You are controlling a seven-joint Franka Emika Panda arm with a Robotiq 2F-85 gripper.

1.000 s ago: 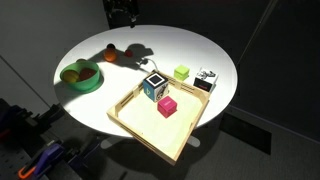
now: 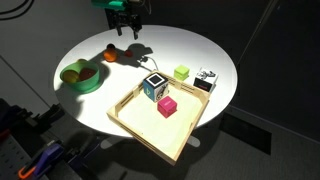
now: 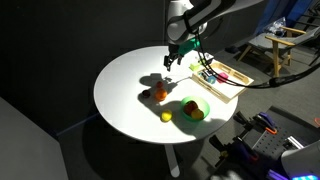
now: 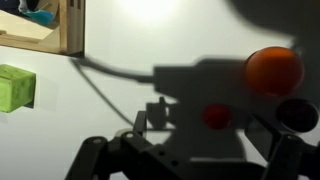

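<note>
My gripper is open above the white table, with nothing held between its fingers. Below it in the wrist view lies a small red ball [image 4: 216, 116], close to the right finger. An orange ball [image 4: 273, 71] rests farther right, with a dark round fruit [image 4: 297, 115] beside it. Exterior view 1 has the gripper [image 2: 129, 35] at the far side of the table, just behind the red ball [image 2: 128, 53] and orange ball [image 2: 110, 56]. From the other side, the gripper [image 3: 173, 65] appears high over the tabletop.
A green bowl [image 2: 68, 88] of round fruit stands at the left. The wooden tray [image 2: 130, 125] holds a patterned cube [image 2: 155, 87] and a pink cube [image 2: 167, 107]. A green block [image 2: 181, 72] and a black-and-white cube [image 2: 206, 78] sit behind it. The table's right rear is clear.
My gripper has come lower and nearer the balls in exterior view 1, with more of its green-marked body now visible. The objects on the table have stayed put.
</note>
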